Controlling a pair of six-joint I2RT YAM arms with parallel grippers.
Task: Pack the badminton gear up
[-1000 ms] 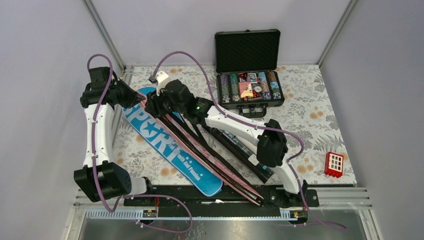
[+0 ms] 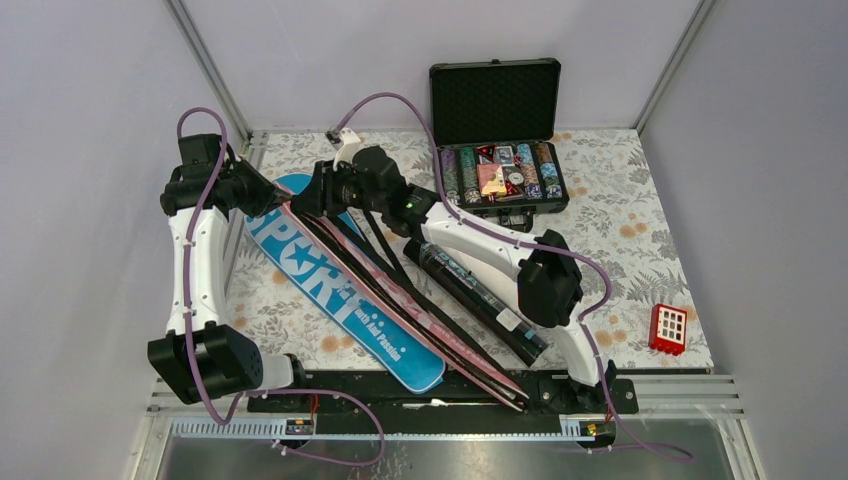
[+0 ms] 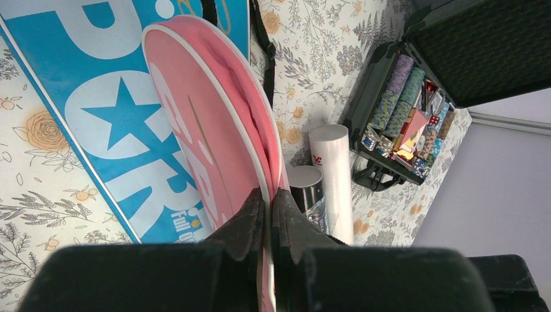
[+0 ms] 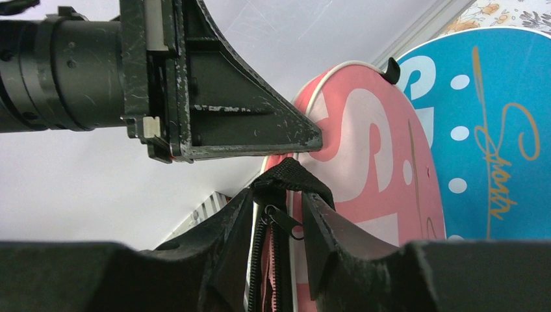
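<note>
A pink racket bag [image 2: 352, 270] stands on its edge, running diagonally over a flat blue bag [image 2: 300, 255] with white lettering. At its far-left end my left gripper is shut on the pink bag's edge, whose white piping runs between the fingers. Close beside it, my right gripper has its fingertips around the bag's black zipper [image 4: 269, 253]. A thin zipper pull [image 4: 283, 222] and a black fabric loop [image 4: 292, 175] lie between those fingertips. The right gripper is part open, with a visible gap. The bag's inside is hidden.
A black tube [image 2: 478, 300] and a white tube [image 3: 330, 175] lie right of the bags. An open case of chips [image 2: 497, 178] stands at the back, and a red box [image 2: 668, 329] sits at the far right. Floral cloth [image 2: 620, 260] is otherwise bare on the right.
The right wrist has tilted and shifted slightly right in the top view, its fingers staying near the bag's far-left end. The left arm and both bags look unmoved.
</note>
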